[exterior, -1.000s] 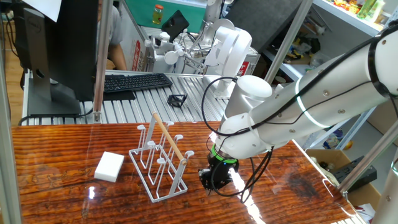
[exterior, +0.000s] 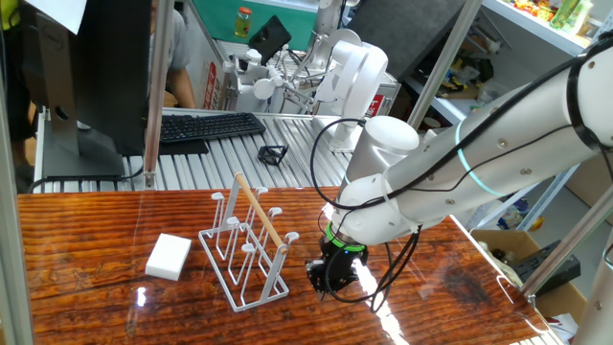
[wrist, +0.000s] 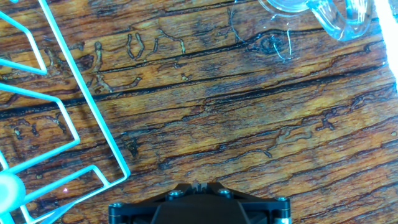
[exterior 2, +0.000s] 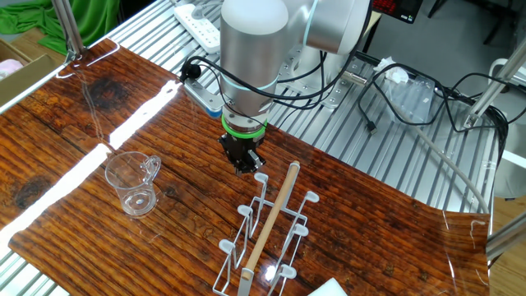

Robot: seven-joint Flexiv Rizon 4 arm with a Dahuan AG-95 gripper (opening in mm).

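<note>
My gripper shows at the bottom edge of the wrist view, its black fingers drawn together with nothing visible between them. In exterior view 2 the gripper (exterior 2: 245,163) hangs above the wooden table, between a clear glass mug and a white cup rack. The mug (exterior 2: 131,182) stands upright, its handle (exterior 2: 151,168) toward the arm. Only part of the mug (wrist: 339,18) enters the wrist view, at top right. The rack (exterior: 251,251) has a wooden top bar (exterior: 261,211) and several upright prongs with pale caps; no cup hangs on it. Exterior view 1 does not show the mug.
A white block (exterior: 169,257) lies left of the rack. Bare wooden table (wrist: 205,118) separates rack and mug. Black cables (exterior: 393,273) loop down beside the gripper. A monitor (exterior: 86,86) and keyboard (exterior: 211,126) stand on the metal surface behind.
The arm, rack and white block have not moved in exterior view 1. A dark shape has come into view at the far left edge, beside the monitor.
</note>
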